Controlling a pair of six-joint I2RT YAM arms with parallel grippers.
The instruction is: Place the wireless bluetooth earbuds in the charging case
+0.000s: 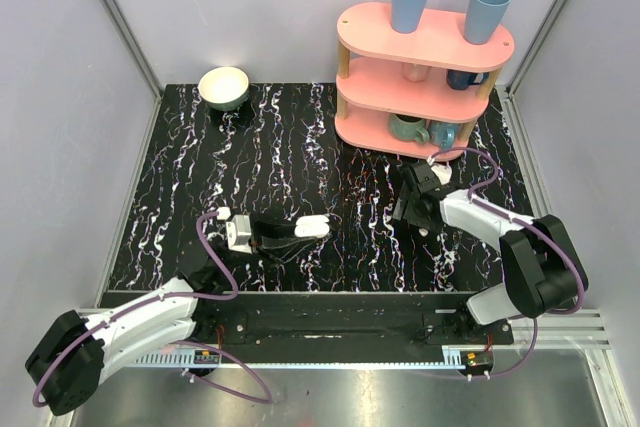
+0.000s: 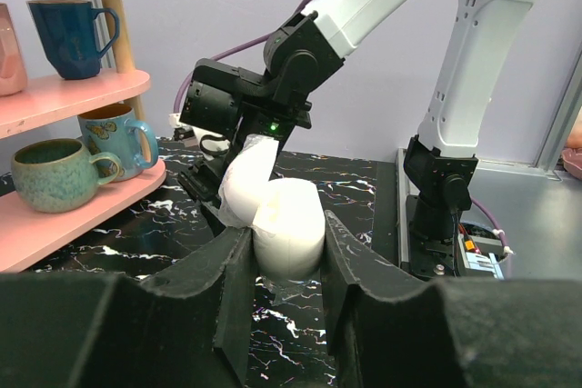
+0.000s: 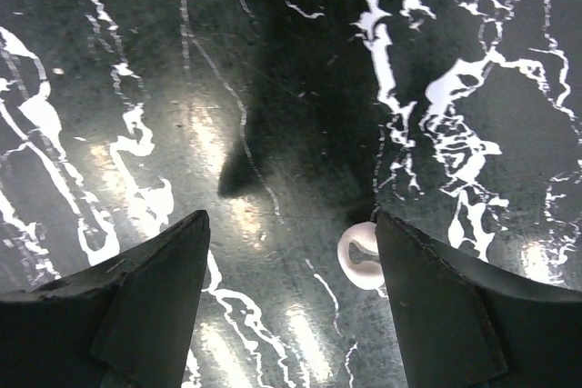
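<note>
My left gripper [image 1: 288, 237] is shut on the white charging case [image 1: 311, 228], which in the left wrist view [image 2: 288, 224] shows its lid tilted up behind its body. A small white earbud [image 3: 355, 270] lies on the black marble surface between the fingers of my right gripper, which are apart with nothing held. In the top view the right gripper [image 1: 410, 212] hangs just above that earbud [image 1: 423, 232].
A pink shelf [image 1: 420, 97] with cups and mugs stands at the back right, behind my right gripper. A bowl [image 1: 223, 88] sits at the back left. The marble surface between the bowl and my left gripper is clear.
</note>
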